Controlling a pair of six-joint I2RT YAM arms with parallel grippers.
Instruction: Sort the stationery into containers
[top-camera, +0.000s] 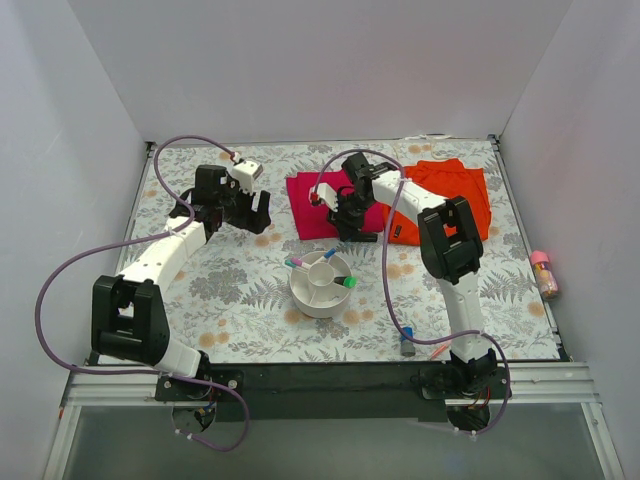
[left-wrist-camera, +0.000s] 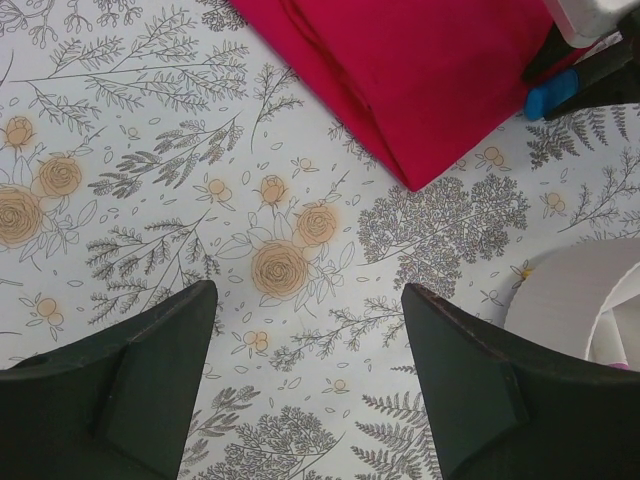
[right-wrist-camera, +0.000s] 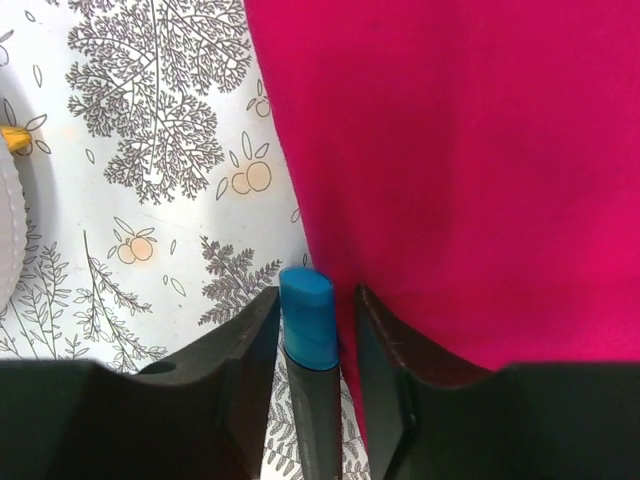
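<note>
A black marker with a blue cap lies along the front edge of the magenta cloth. In the right wrist view it sits between the fingers of my right gripper. The left finger is right against it, while a gap shows beside the other. From above, that gripper is low over the cloth's front edge. My left gripper hangs open and empty over bare tablecloth, left of the magenta cloth. A white round container holds several markers, one with a green cap.
An orange cloth covers the back right. A blue-topped item lies near the front edge, and a pink and yellow bottle is at the right edge. The left and front left of the table are clear.
</note>
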